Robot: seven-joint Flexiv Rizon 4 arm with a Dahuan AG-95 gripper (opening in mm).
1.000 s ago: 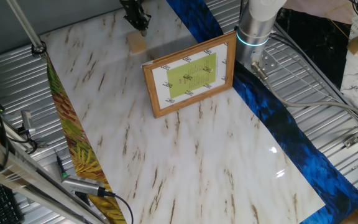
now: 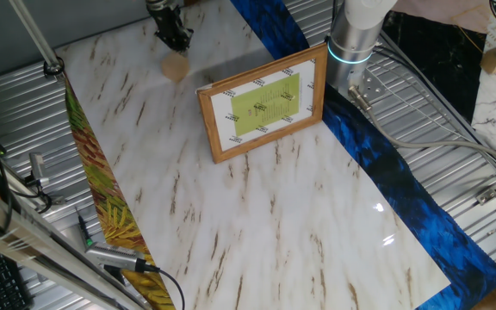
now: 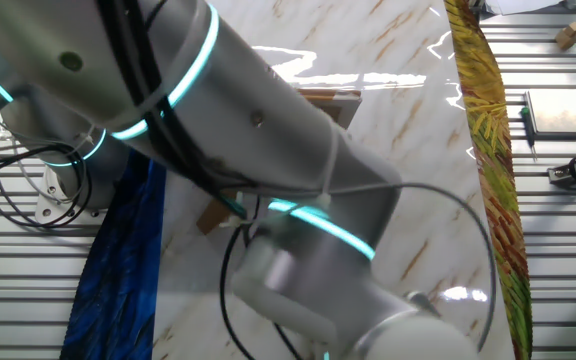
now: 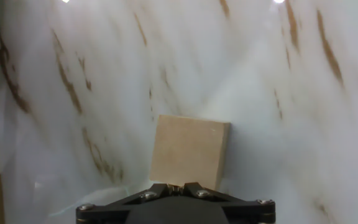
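Observation:
A pale wooden block [image 2: 175, 67] is on the white marbled tabletop at the far end in exterior view 1. My gripper [image 2: 184, 45] is right beside it, just above in that view. Seen from the wrist, the square face of the block [image 4: 188, 149] lies just past my gripper, whose dark fingers [image 4: 157, 192] are drawn together and overlap the block's near edge. They look shut, with no block width between them; whether the tips touch the block cannot be made out. The arm hides block and fingertips in exterior view 2.
A wood-framed picture [image 2: 265, 105] with a green centre stands upright near the block, by the blue cloth [image 2: 373, 159]. A yellow-green patterned cloth [image 2: 106, 202] borders the opposite side. The tabletop [image 2: 257, 232] in front of the frame is clear.
In exterior view 1 my gripper has moved left, away from the picture frame. The block has shifted left and slightly down in the view with it, and has turned. The frame is still.

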